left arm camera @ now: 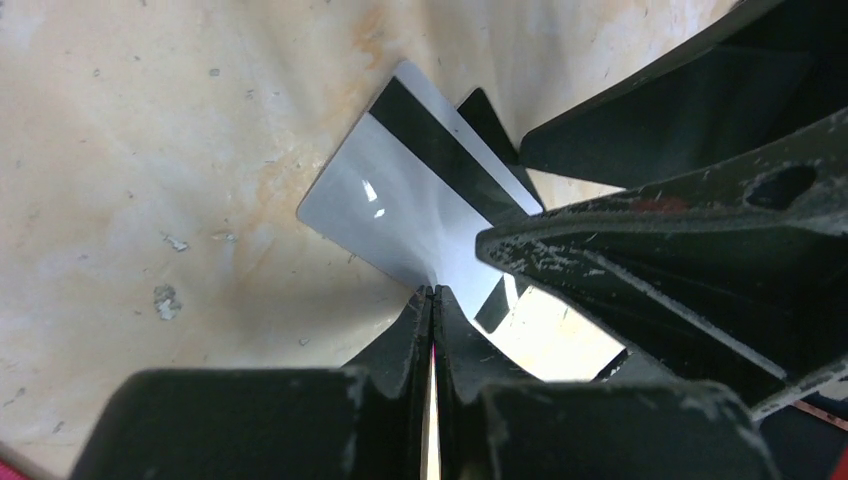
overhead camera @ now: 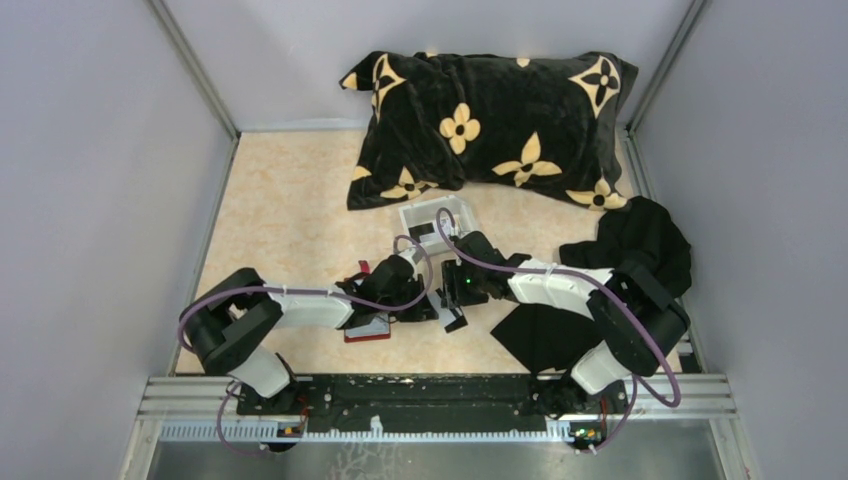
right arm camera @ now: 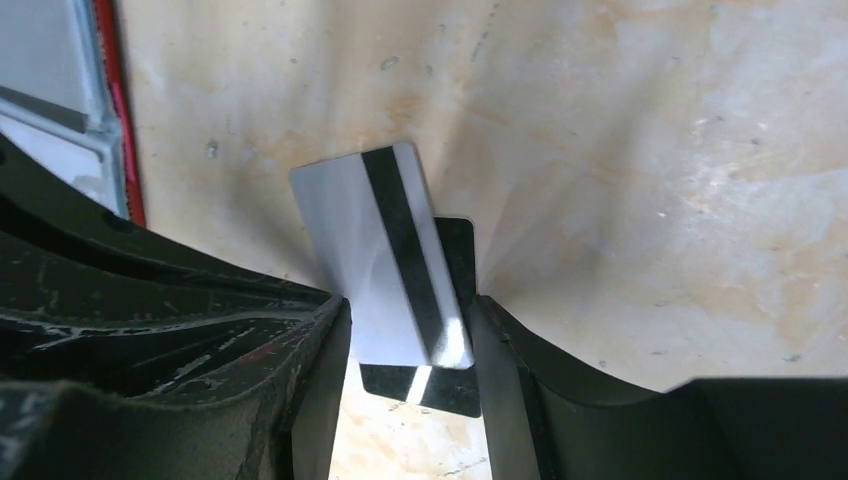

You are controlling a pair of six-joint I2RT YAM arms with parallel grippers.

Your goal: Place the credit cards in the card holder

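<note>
A silver card [right arm camera: 335,215] with a black stripe lies flat on the table, partly over a black card [right arm camera: 458,245]. My left gripper is shut with nothing between its fingers. Its tips are at the edge of the silver card, which lies outside them. Above the cards my right gripper stands open, one fingertip to each side of the stacked cards; whether the tips touch the table cannot be told. The red-edged card holder [right arm camera: 127,130] with clear pockets lies to the left, partly under the left arm in the top view [overhead camera: 368,338].
A white tray [overhead camera: 408,218] holding a card stands behind the grippers. Black cloth [overhead camera: 540,340] lies to the right, and a dark patterned pillow [overhead camera: 490,120] at the back. Both grippers are very close together. Bare table [overhead camera: 290,200] spreads at the back left.
</note>
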